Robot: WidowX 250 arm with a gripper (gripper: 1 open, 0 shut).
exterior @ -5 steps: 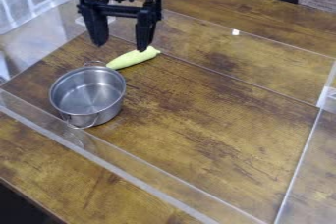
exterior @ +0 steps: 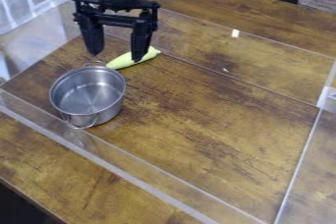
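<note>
My black gripper [exterior: 116,39] hangs at the upper left, its two fingers spread wide apart with nothing visible between them. Just below and to the right of it lies a pale yellow-green elongated item [exterior: 134,58], like a vegetable, on the wooden table [exterior: 223,130]. A round steel pot [exterior: 86,96] sits lower left, below the gripper, and appears empty.
Clear acrylic walls [exterior: 311,149] border the area on the right and along the front left. A small white glint of light is near the back. The middle and right of the table are bare.
The gripper has shifted slightly left and its pose has changed a little over the last second. The pot and the yellow-green item have not moved.
</note>
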